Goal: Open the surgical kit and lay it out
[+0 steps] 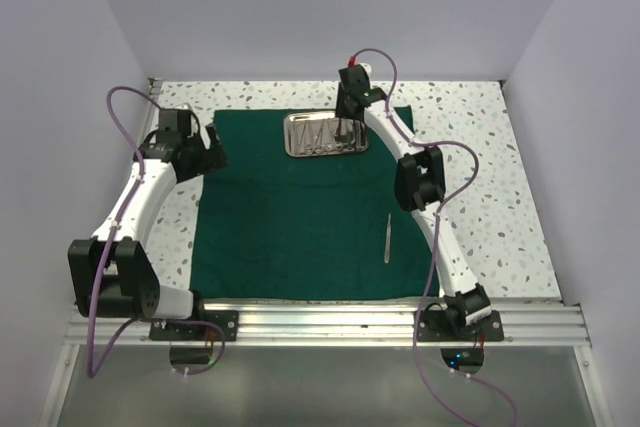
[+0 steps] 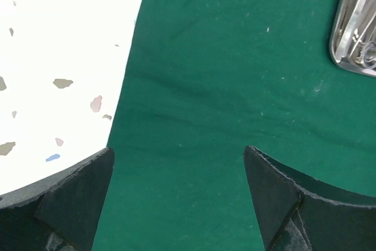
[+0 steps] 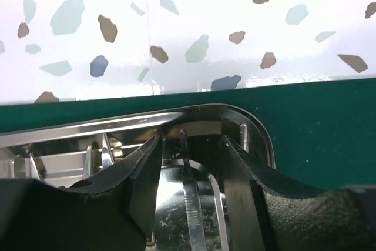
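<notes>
A metal tray [image 1: 288, 137] with several slim steel instruments in it lies at the back of the green cloth [image 1: 300, 227]. Over the tray's right end is my right gripper [image 1: 342, 125], part open. In the right wrist view, a dark-tipped flat instrument [image 3: 192, 204] lies in the tray, lined up with the gap between the fingers, with no contact visible. Out on the cloth's right side rests a single thin silver instrument [image 1: 388, 239]. My left gripper [image 1: 212, 152] stands open above the cloth's left edge, nothing between its fingers.
Speckled white table [image 1: 490, 207] borders the cloth on its left, right and back sides. The middle and front of the cloth are bare. Grey walls [image 1: 300, 7] close in the back and sides.
</notes>
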